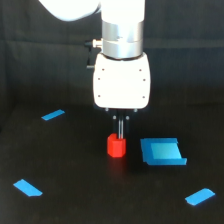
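A red block (pixel 117 147) stands on the dark table near the middle of the camera view. My gripper (pixel 121 134) hangs pointing down from the white hand (pixel 122 82), its tips at the block's upper edge in the image. The dark fingers look close together, and their tips blend with the block and the dark background. Whether they touch the block, or stand in front of or behind it, I cannot tell.
To the right lies a blue taped square (pixel 163 151) with a lighter blue middle. Blue tape strips mark the table at far left (pixel 53 115), near left (pixel 28 188) and near right (pixel 200 197). Otherwise the dark table looks clear.
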